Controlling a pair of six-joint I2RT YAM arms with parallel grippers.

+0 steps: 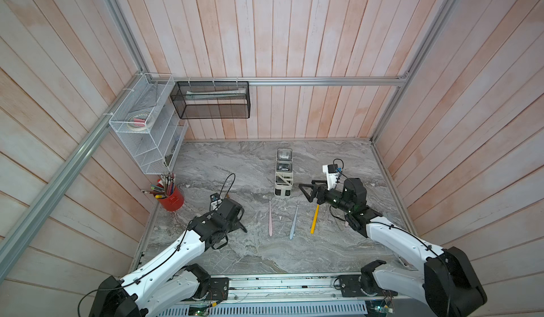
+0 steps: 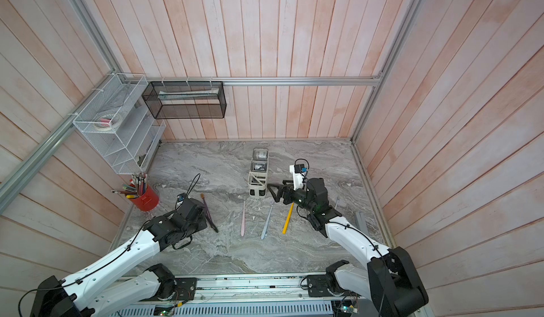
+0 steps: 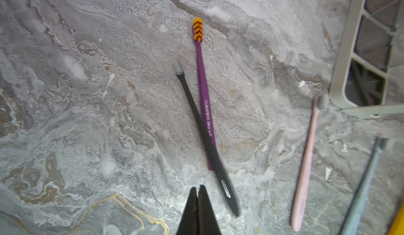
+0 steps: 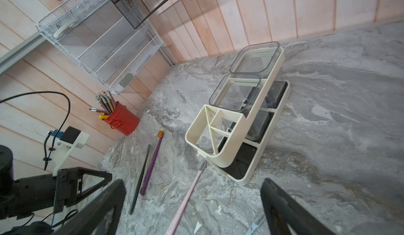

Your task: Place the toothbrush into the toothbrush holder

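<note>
A cream toothbrush holder with divided cups stands at the table's middle back. Pink, pale blue and yellow toothbrushes lie in front of it. A purple toothbrush and a black one lie crossed or close in the left wrist view. My left gripper is shut above them, nothing seen between its fingers. My right gripper stands open just right of the holder, above the table, with nothing between its fingers.
A red bucket of brushes and pens stands at the left. Wire shelves and a black basket hang on the walls. The table behind and beside the holder is mostly clear.
</note>
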